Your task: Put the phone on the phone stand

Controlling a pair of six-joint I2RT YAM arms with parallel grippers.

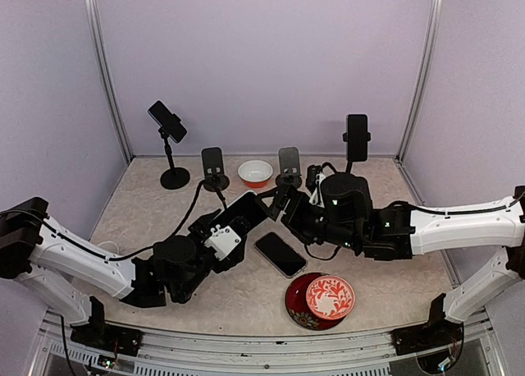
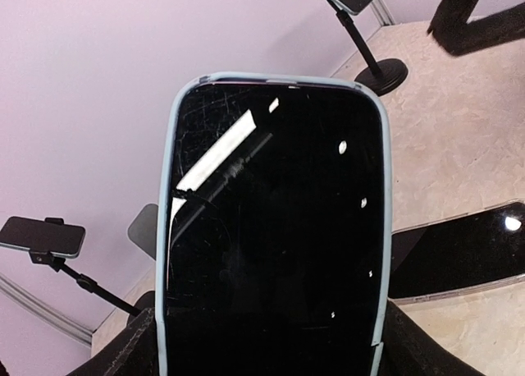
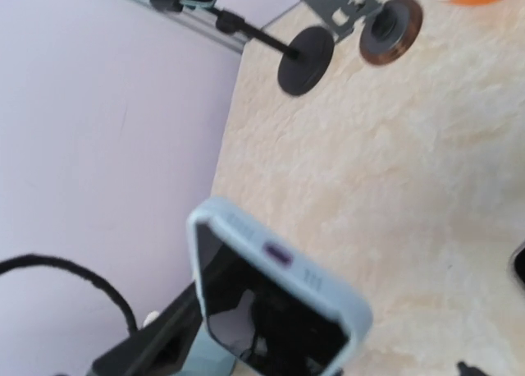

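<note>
A phone [image 2: 272, 212] with a pale blue rim and dark screen is gripped by my left gripper [image 1: 225, 232], seen large in the left wrist view and end-on in the right wrist view [image 3: 277, 298]. My right gripper [image 1: 283, 199] stands open at the phone's upper end; whether it touches is unclear. Another phone [image 1: 280, 254] lies on the table below them. Small grey stands [image 1: 212, 161] [image 1: 289, 161] stand at the back; taller black stands [image 1: 175, 177] [image 1: 347, 181] at either side each hold a phone.
A white-orange bowl [image 1: 255, 171] sits between the grey stands. A red patterned bowl [image 1: 330, 296] rests on a dark red plate [image 1: 297, 309] at the front right. A pale cup is mostly hidden behind the left arm. The left front tabletop is fairly clear.
</note>
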